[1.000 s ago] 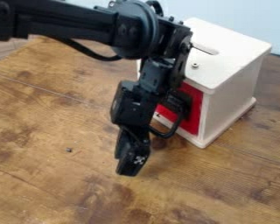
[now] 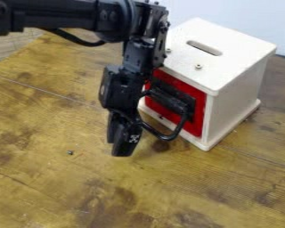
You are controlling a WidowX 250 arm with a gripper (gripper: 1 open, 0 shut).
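My black gripper (image 2: 124, 134) hangs low over the wooden floor, just left of a white box (image 2: 228, 89) with a slot in its top and a red front (image 2: 195, 125). Part of the arm and its cable cover the red front and the dark area within it. The fingertips point down; whether they are open or shut is unclear from this angle.
The wooden surface (image 2: 61, 178) is clear to the left and in front, apart from a tiny dark speck. A tiled area (image 2: 8, 44) lies at the upper left, behind the wood.
The arm and gripper have moved back and to the left, away from the viewer, uncovering more of the box's top. The box stays where it was.
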